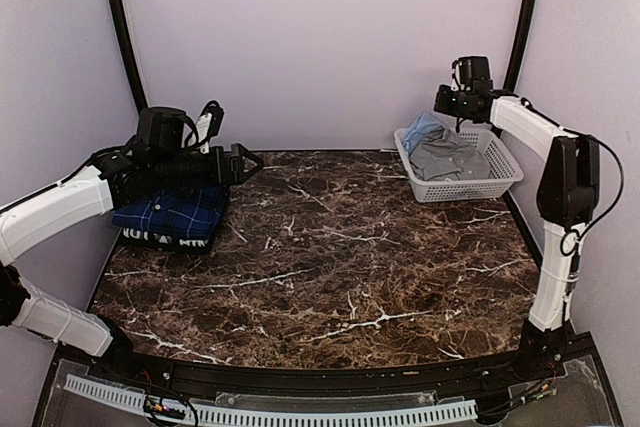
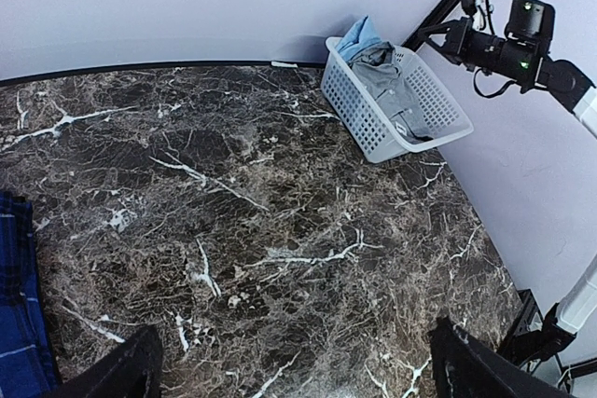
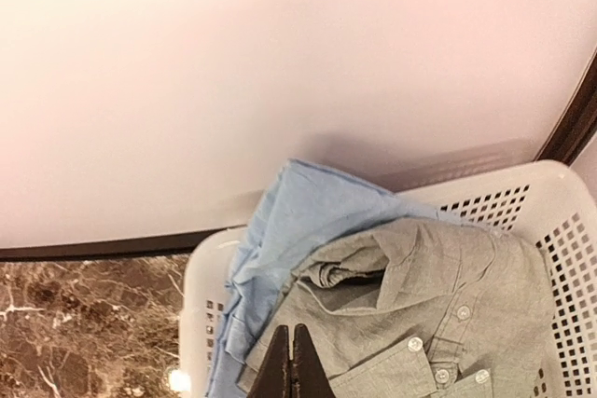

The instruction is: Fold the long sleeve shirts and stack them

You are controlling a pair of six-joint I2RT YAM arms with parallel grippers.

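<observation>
In the white basket (image 1: 467, 190) at the back right lie a grey buttoned shirt (image 3: 438, 272) and a light blue shirt (image 3: 322, 209) that rises over the basket's back rim. Above them is my right gripper, its fingertips together and no cloth visible between them. At the left of the table, a dark blue plaid shirt (image 1: 175, 217) lies folded on top of a stack. My left gripper (image 1: 250, 163) hangs near that stack's back right, open and empty, its fingers (image 2: 121, 375) wide apart in the left wrist view.
Bare brown marbled tabletop (image 1: 330, 257) stretches between the stack and the basket. Behind the basket stands a pale wall (image 3: 280, 62), close to its back rim. Another wall (image 1: 600, 77) borders the right side.
</observation>
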